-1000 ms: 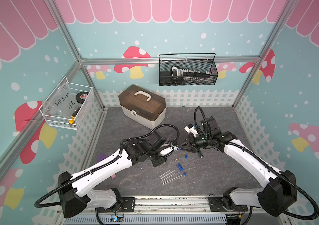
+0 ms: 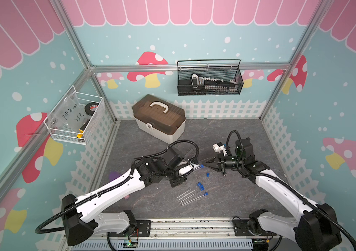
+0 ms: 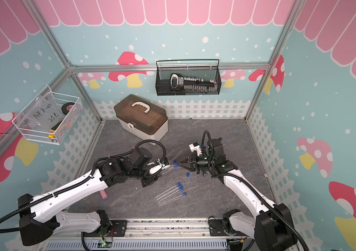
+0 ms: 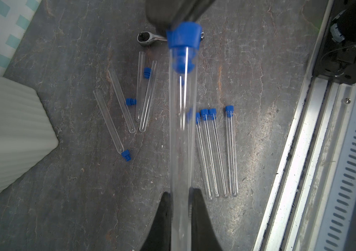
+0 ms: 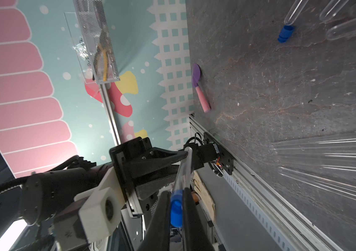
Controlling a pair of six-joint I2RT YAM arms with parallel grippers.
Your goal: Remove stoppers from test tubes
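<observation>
My left gripper is shut on a clear test tube (image 4: 182, 138). A blue stopper (image 4: 184, 36) sits in that tube's mouth, its narrow plug inside the glass. Dark, blurred fingers (image 4: 173, 12) of my right gripper are close to the stopper in the left wrist view; whether they touch it I cannot tell. The right wrist view has these fingers part open, the blue stopper between or just beyond the tips. Several stoppered tubes (image 4: 215, 154) lie near the front rail. Several tubes without stoppers (image 4: 121, 100) rest farther back, with loose blue stoppers (image 4: 131, 101) among them.
A ratchet (image 4: 146, 38) lies beyond the tubes. The lidded toolbox (image 2: 159, 119) stands at the back left, and a pink-handled tool (image 5: 202, 98) is at the left side. Wire baskets hang on the walls. Table on the right is mostly clear.
The left arm has moved only a little, still holding its tube.
</observation>
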